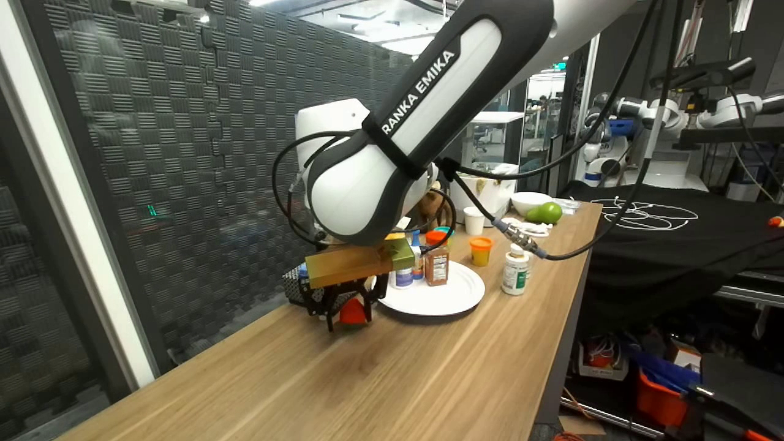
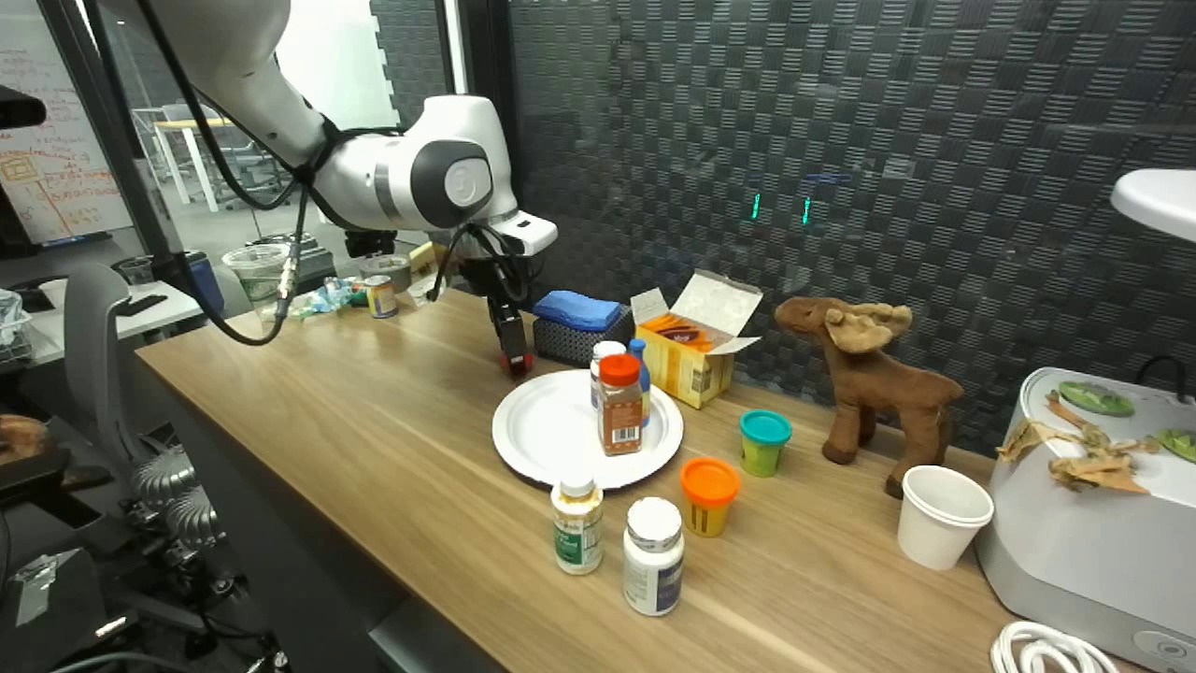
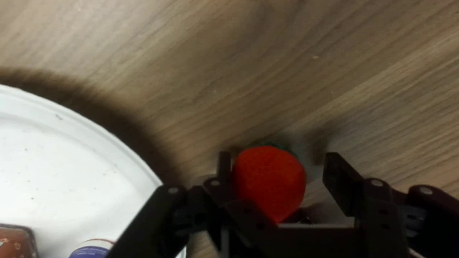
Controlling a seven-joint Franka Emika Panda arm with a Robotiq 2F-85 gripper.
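Observation:
In the wrist view a red object, with a bit of dark green at its far edge, lies between the fingers of my gripper. The left finger is right beside it, while a clear gap separates it from the right finger. The fingers stand part open, so there is no grip on both sides. Exterior view 1 has the gripper low over the wood, straddling the red object. Much of that object is hidden behind the fingertips in exterior view 2.
Right beside the gripper is a white plate carrying several bottles, including a red-capped spice jar. A dark basket with blue cloth and a yellow box stand along the wall. In exterior view 2 the near table holds two white pill bottles, two small tubs and a white paper cup.

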